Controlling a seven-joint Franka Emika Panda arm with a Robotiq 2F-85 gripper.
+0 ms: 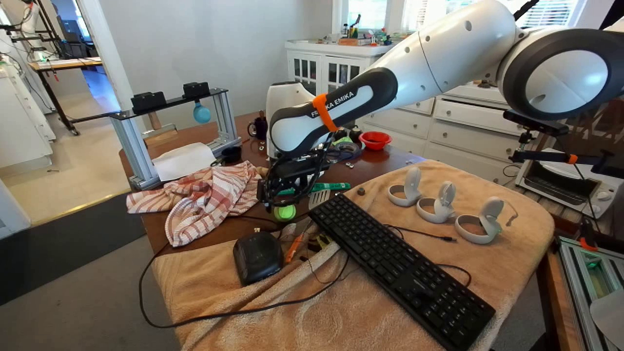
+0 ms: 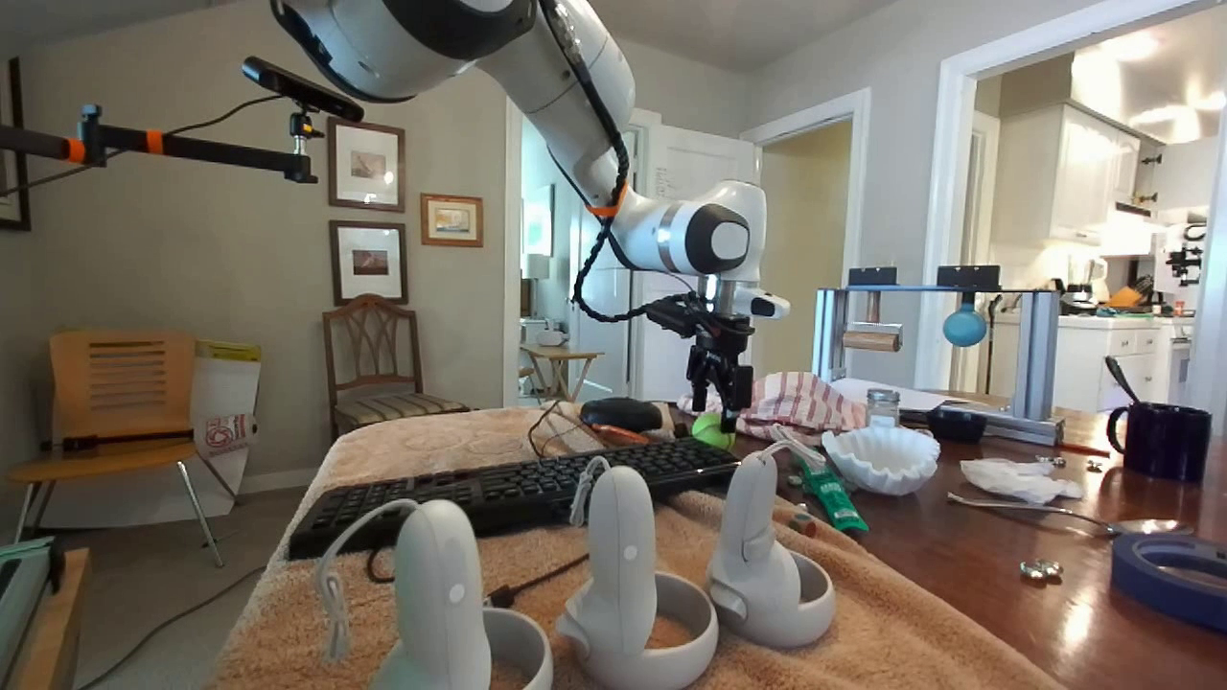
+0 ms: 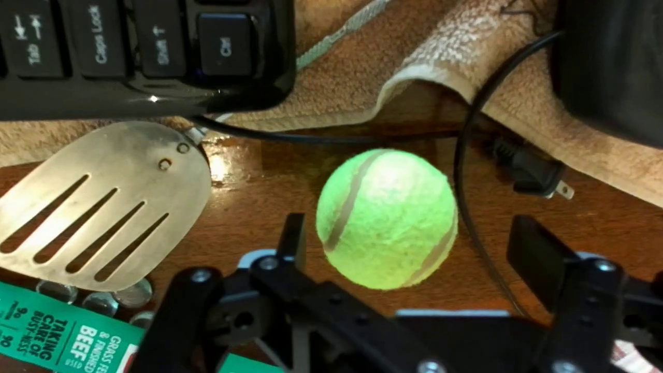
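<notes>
A yellow-green tennis ball (image 3: 386,218) rests on the brown wooden table, close to the towel's edge. My gripper is open above it, its two fingers spread wide to the left and right of the ball in the wrist view, with nothing held. In exterior view 1 the ball (image 1: 285,213) shows just below the gripper (image 1: 284,202), which partly covers its top. From the other side, the ball (image 2: 713,430) appears at the height of the fingertips of the gripper (image 2: 721,412); whether they touch it I cannot tell.
Beside the ball lie a metal spatula (image 3: 118,199), a green packet (image 3: 62,329) and a black cable with a plug (image 3: 528,168). The keyboard (image 1: 403,269) and a black case (image 1: 257,257) sit on the towel. A striped cloth (image 1: 204,199) and a white scalloped bowl (image 2: 880,460) are nearby.
</notes>
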